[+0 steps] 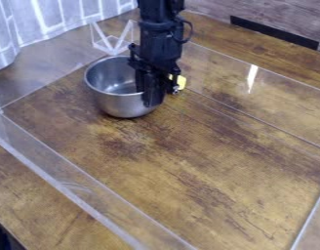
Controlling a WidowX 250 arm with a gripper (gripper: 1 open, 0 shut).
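A steel bowl (117, 88) sits on the wooden table at the left of the camera view. My black gripper (156, 83) is low at the bowl's right rim, overlapping it; whether its fingers are open or shut on the rim is unclear. A small yellow object (181, 83) is partly visible just behind the gripper, to its right.
The wooden table (189, 176) is clear in front and to the right. A white wire-like stand (112, 37) is behind the bowl. A pale ridged panel (32, 29) stands at the back left.
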